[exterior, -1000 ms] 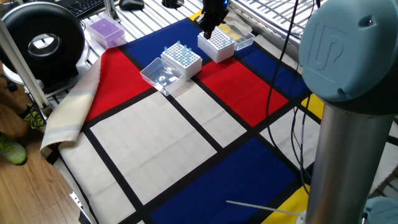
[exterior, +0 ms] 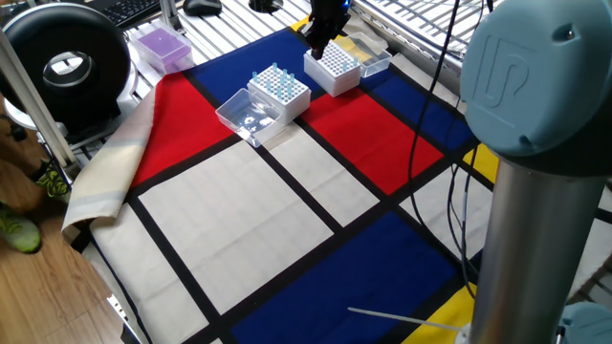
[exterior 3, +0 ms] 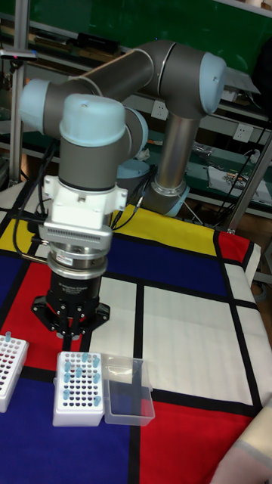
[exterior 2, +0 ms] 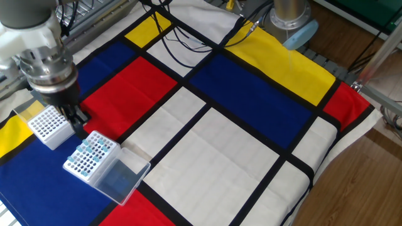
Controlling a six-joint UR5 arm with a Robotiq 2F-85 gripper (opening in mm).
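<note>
A white tip rack [exterior 2: 92,157] holds several light-blue tips [exterior 3: 78,373] standing in its holes. A second white rack [exterior: 333,72] stands beside it; one blue tip [exterior 3: 8,335] shows near its corner in the third view, while most of its holes look empty. Black and pointing down, my gripper [exterior 3: 67,337] hangs low near the two racks. In the first view it overlaps the second rack's back corner. Its fingertips are dark and small, so whether they are apart or pressed together, or hold a tip, cannot be made out.
Clear open lids [exterior: 251,116] [exterior: 368,54] adjoin both racks. A purple-filled box [exterior: 163,50] sits at the table's far left. Cables [exterior 2: 182,45] lie near the arm's base. Much of the coloured cloth [exterior: 234,225] is bare, with one edge folded over.
</note>
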